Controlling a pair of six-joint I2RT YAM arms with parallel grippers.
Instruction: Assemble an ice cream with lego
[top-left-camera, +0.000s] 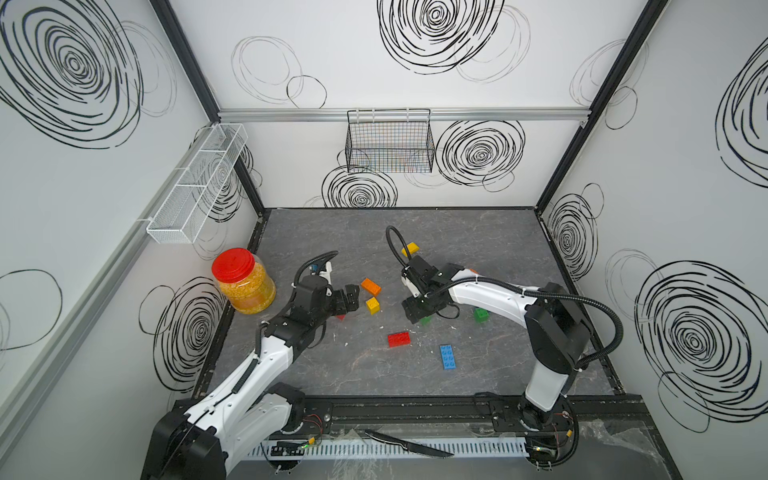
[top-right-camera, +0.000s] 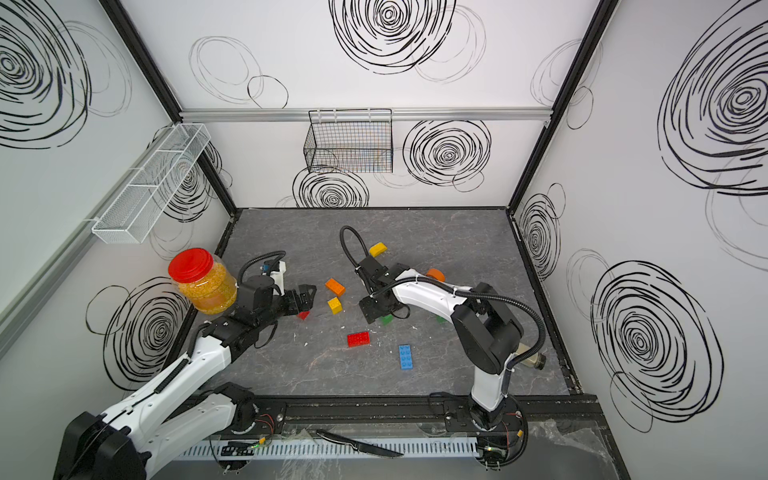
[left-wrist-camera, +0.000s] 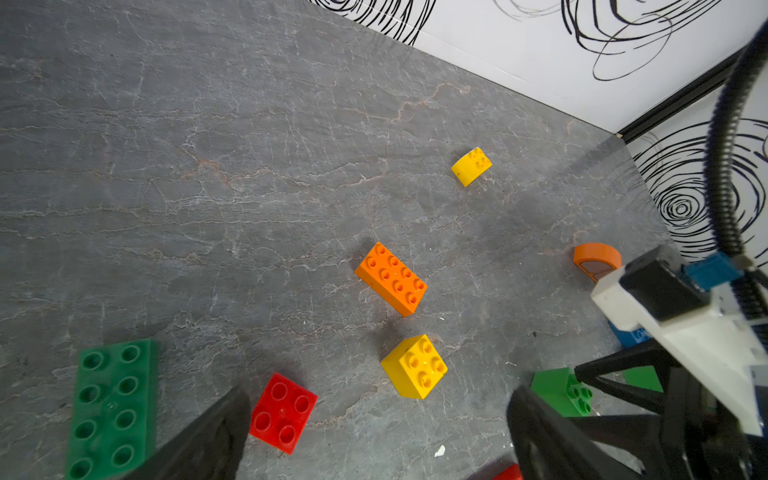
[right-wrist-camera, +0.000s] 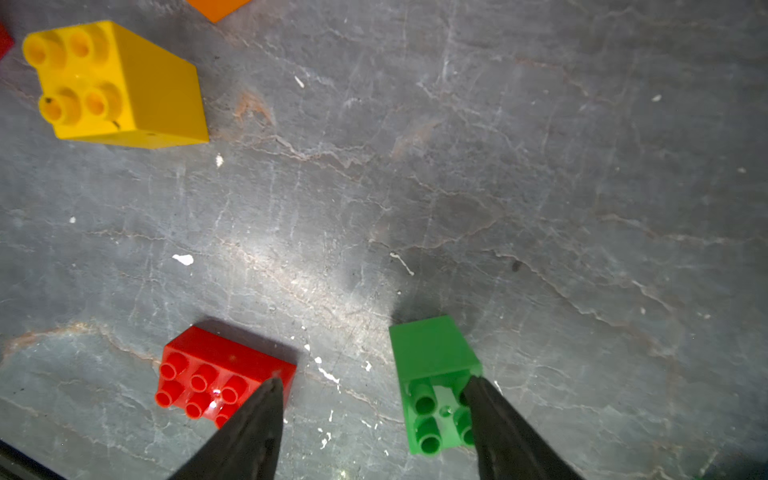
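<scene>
My right gripper stands open above the table with nothing between its fingers. In the right wrist view its right finger covers part of a small green brick (right-wrist-camera: 432, 352), while the left finger overlaps a red brick (right-wrist-camera: 220, 376). My left gripper (top-left-camera: 353, 297) is also open and empty. A small red brick (left-wrist-camera: 283, 412) shows near its left finger, with a large green brick (left-wrist-camera: 116, 408) beyond. Between the arms lie a small yellow brick (top-left-camera: 373, 305) and an orange brick (top-left-camera: 370, 286). Farther back is another yellow brick (top-left-camera: 410, 249). Toward the front rests a blue brick (top-left-camera: 447, 357).
By the left wall stands a red-lidded jar (top-left-camera: 245, 280). A rounded orange piece (left-wrist-camera: 597, 257) and another green brick (top-left-camera: 481, 314) are partly hidden around the right arm. The back of the table is mostly clear.
</scene>
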